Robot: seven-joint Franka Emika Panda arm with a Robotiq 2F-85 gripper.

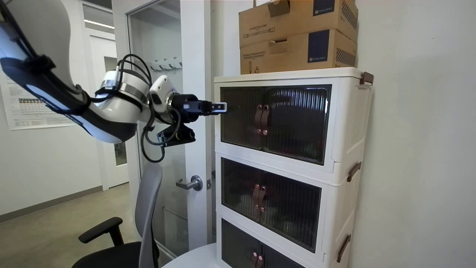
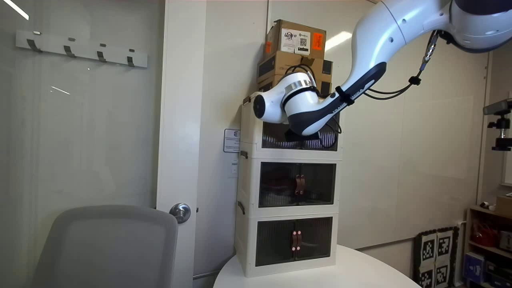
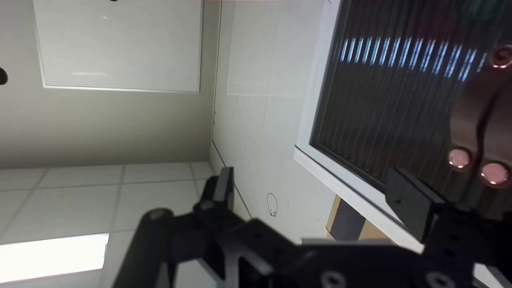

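A white stacked cabinet (image 1: pixel 341 125) has dark ribbed doors, shut on every level in view. On the top level, two brown leather handles (image 1: pixel 265 120) hang side by side at the seam. My gripper (image 1: pixel 219 107) points at this level, left of the handles and at about their height. Whether it touches the door cannot be told. In the wrist view my gripper is open, its fingers (image 3: pixel 410 201) wide apart with nothing between them. The handles (image 3: pixel 473 113) lie at that view's right edge, outside the gap. The arm hides the gripper in exterior view 2.
Cardboard boxes (image 1: pixel 285 53) are stacked on the cabinet, which stands on a round white table (image 2: pixel 353 271). A grey chair (image 2: pixel 108 245) and a glass door (image 1: pixel 196 134) are to its left. Open air lies in front of the lower doors.
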